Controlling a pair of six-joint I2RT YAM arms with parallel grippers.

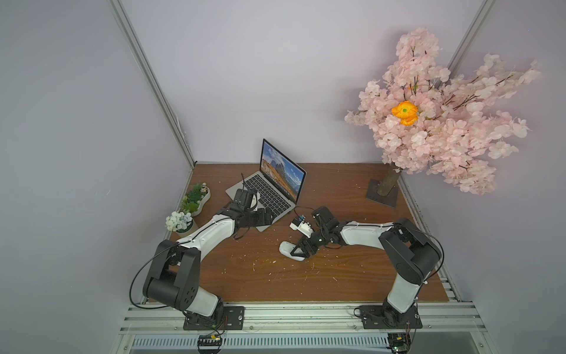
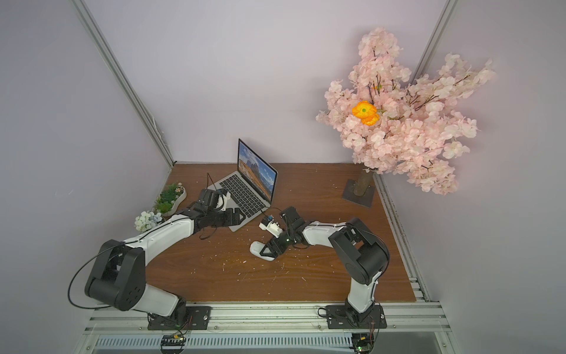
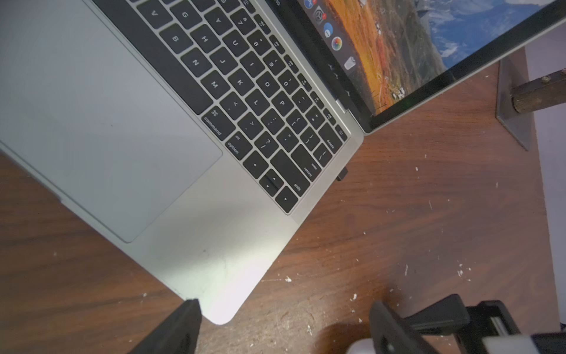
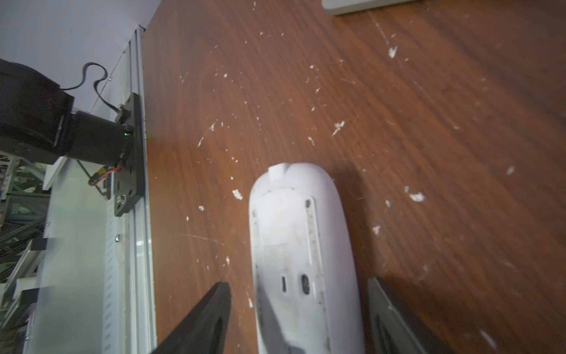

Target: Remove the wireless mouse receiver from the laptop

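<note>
The laptop [image 1: 247,184] stands open at the back, turned at an angle. Its small black receiver [image 3: 342,173] juts from the right side edge, near the hinge, in the left wrist view. My left gripper hovers by the laptop's front corner, fingers well apart and empty. A white mouse [image 4: 303,259] lies underside up on the table. My right gripper is open, one finger on either side of the mouse, with a gap showing beside each.
An artificial tree [image 1: 388,180] with pink blossoms stands at the back right. Potted plants [image 1: 179,221] line the left edge. White specks litter the wooden table [image 2: 318,194]; its stretch between laptop and tree is clear.
</note>
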